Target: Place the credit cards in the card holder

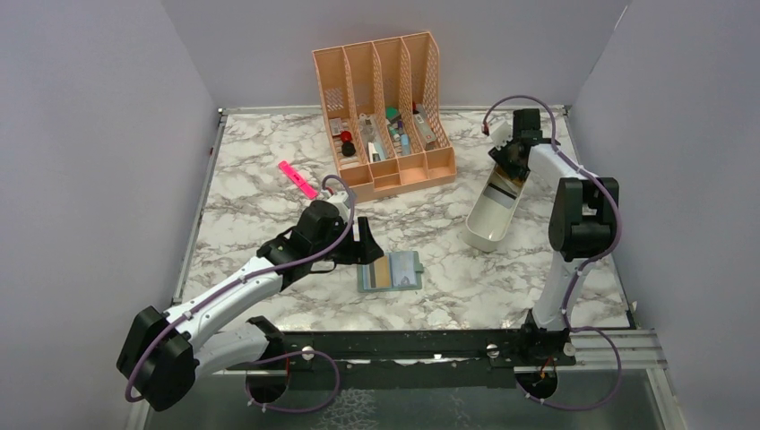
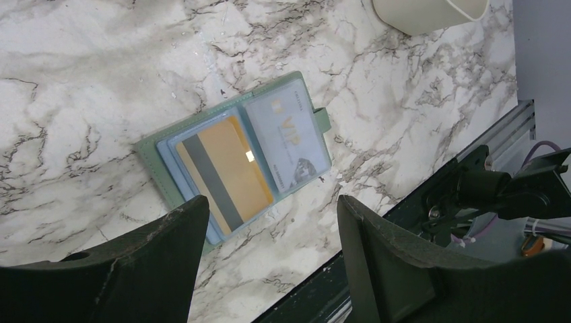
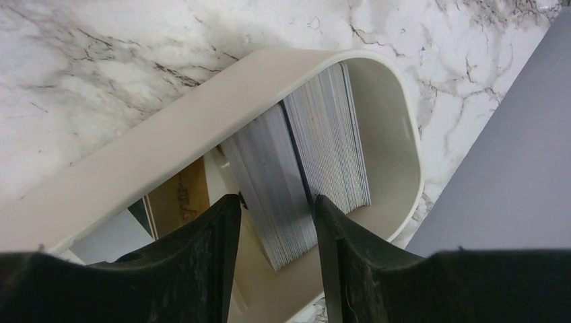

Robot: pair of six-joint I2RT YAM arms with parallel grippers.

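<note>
The card holder (image 2: 149, 160) lies spread flat on the table, green-edged. A tan card with a dark stripe (image 2: 229, 171) sits in its left side, a pale VIP card (image 2: 286, 131) in its right. Above it my left gripper is open and empty. At the far right stands a long cream box (image 1: 489, 224), packed at one end with upright cards (image 3: 326, 134). My right gripper is open over that end, its fingertips close to a block of pale cards (image 3: 276, 182); contact is hard to tell. A brown card (image 3: 178, 198) leans nearby inside the box.
An orange divided organizer (image 1: 387, 184) with small items stands at the back. A pink marker (image 1: 297, 179) lies to its left. Bare marble separates the card holder from the cream box.
</note>
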